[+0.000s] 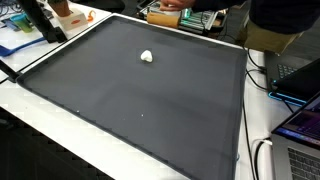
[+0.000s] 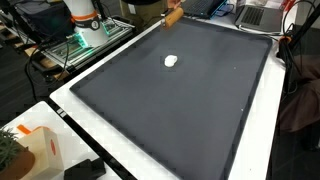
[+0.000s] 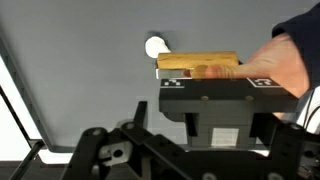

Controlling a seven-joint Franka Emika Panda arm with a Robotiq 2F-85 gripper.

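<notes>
A small white rounded object [image 1: 147,56] lies on the dark grey tabletop [image 2: 170,110], toward its far side in exterior view 1. A person's hand [image 3: 267,70] reaches in from the right in the wrist view, holding a light-brown wooden piece [image 3: 197,60]. That piece [image 2: 173,17] is at the far edge in exterior view 2. My gripper stands open, seen only in the wrist view. A dark block with white marks [image 3: 222,91] appears between its fingers and the wooden piece; whether they touch it cannot be told.
A laptop [image 1: 297,160] and cables lie along the right side in exterior view 1. At the left in exterior view 2 stands a white and orange robot part [image 2: 88,28]. Most of the tabletop is bare.
</notes>
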